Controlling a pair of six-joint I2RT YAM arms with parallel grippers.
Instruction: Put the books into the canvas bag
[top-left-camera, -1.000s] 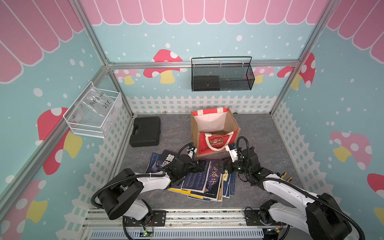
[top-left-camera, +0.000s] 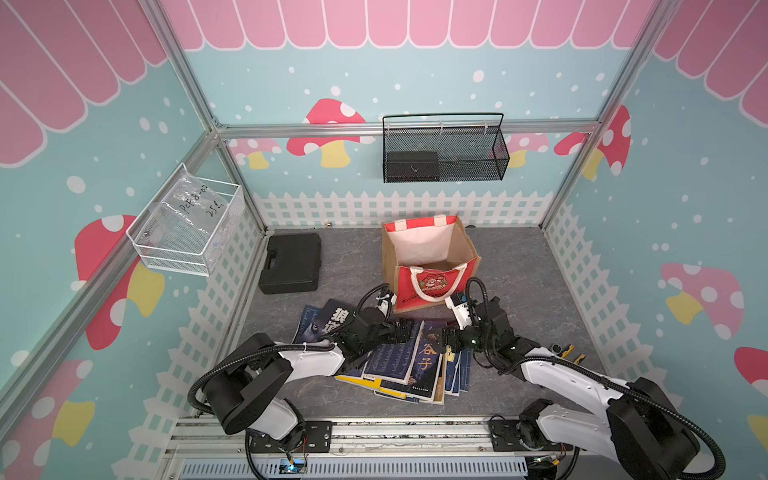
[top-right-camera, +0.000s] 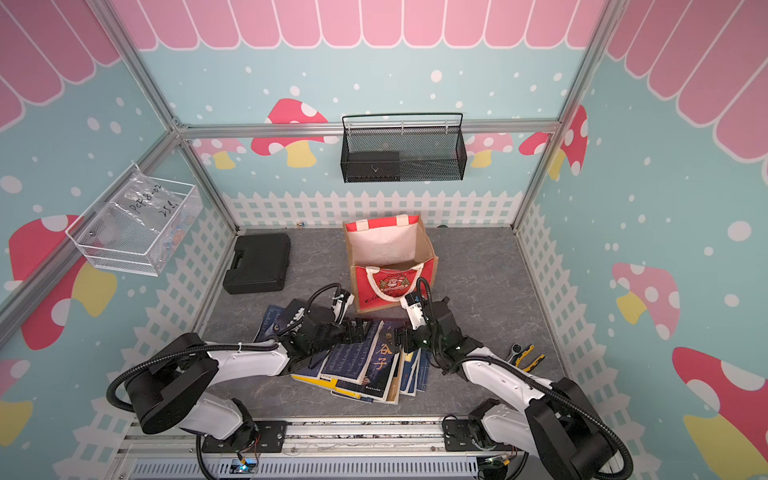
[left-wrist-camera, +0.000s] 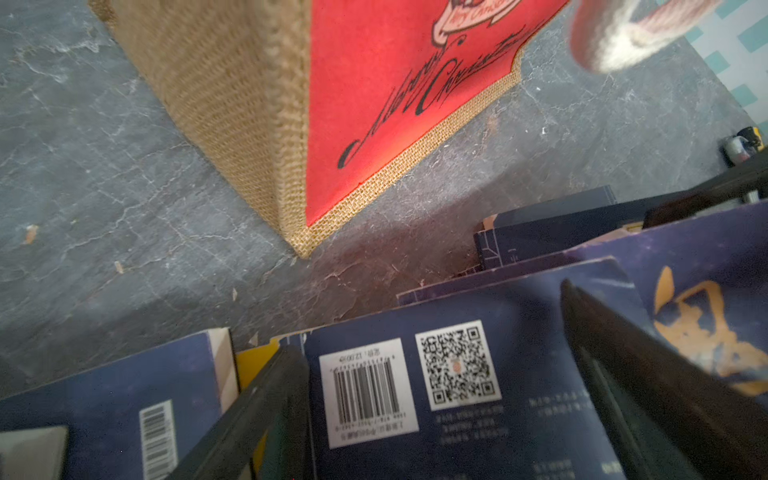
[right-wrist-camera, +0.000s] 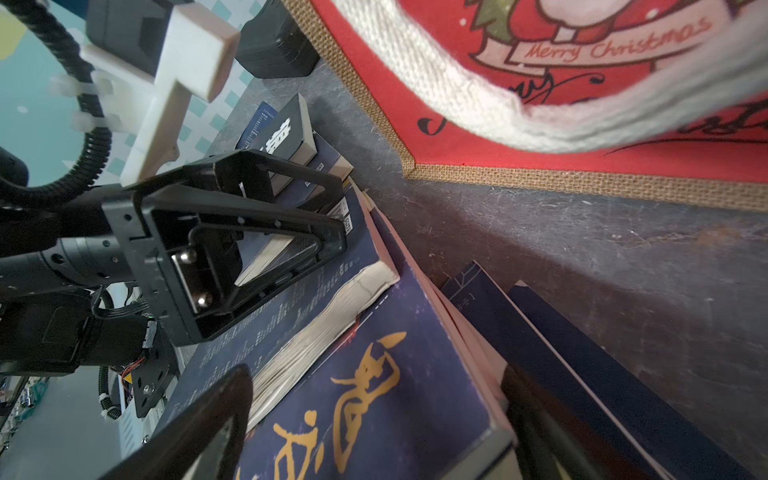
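The canvas bag (top-left-camera: 428, 276), tan with a red front, stands upright with its mouth open behind the books. Several dark blue books overlap in a spread pile in front of it. My left gripper is open above a blue book with a barcode label (left-wrist-camera: 480, 432). Beside that lies the book with gold characters (right-wrist-camera: 416, 352), partly under its neighbour. My right gripper is open, its fingers on either side of that book's far end; whether they touch it I cannot tell. The bag's white handle (right-wrist-camera: 480, 104) hangs close in the right wrist view.
A black case (top-left-camera: 289, 263) lies at the back left. Yellow-handled tools (top-left-camera: 568, 352) rest at the right, near the right arm. A black wire basket (top-left-camera: 445, 152) hangs on the back wall, a white one (top-left-camera: 188, 224) on the left. Floor right of the bag is clear.
My right gripper has shifted slightly left over the gold-lettered book. The left gripper stays nearly in place. Bag and books have not visibly moved.
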